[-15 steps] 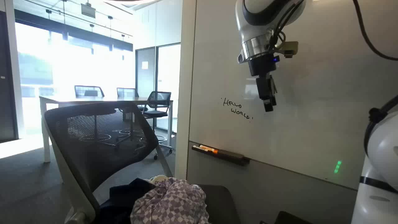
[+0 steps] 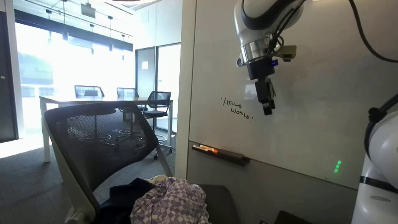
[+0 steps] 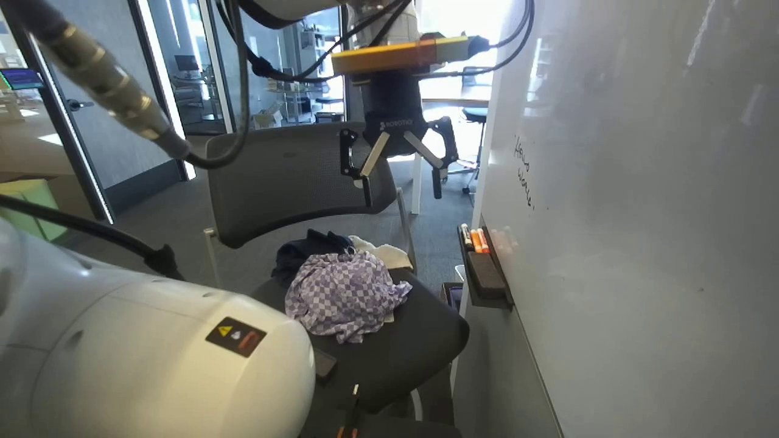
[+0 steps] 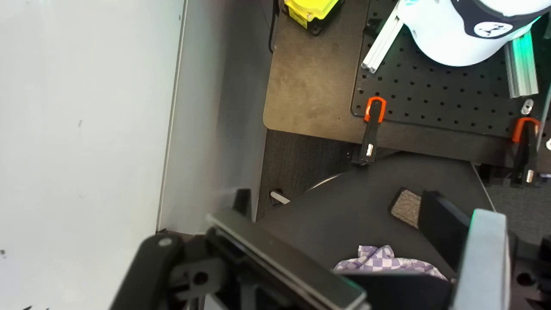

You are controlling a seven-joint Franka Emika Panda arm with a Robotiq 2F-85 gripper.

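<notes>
My gripper (image 3: 403,197) hangs in the air with its fingers wide apart and nothing between them. In exterior view 1 the gripper (image 2: 268,112) shows edge-on, in front of the whiteboard (image 2: 313,112) with its "Hello World" writing (image 2: 237,108). Below and apart from it, a purple-and-white checkered cloth (image 3: 343,292) lies crumpled on the chair seat (image 3: 423,328). Dark cloth (image 3: 310,252) and a cream cloth (image 3: 391,254) are bunched behind it. From the wrist, only a strip of the checkered cloth (image 4: 382,262) shows between the fingers, far below.
Markers (image 3: 478,239) and a dark eraser (image 3: 485,274) rest on the whiteboard's tray. Another eraser (image 4: 407,206) lies on the chair seat. The chair back (image 3: 299,175) rises behind the cloths. Clamps (image 4: 373,129) grip the edge of the robot's table (image 4: 304,98).
The arm's gripper has come down slightly and shifted a little to the left in exterior view 1. The cloths and chair are unmoved.
</notes>
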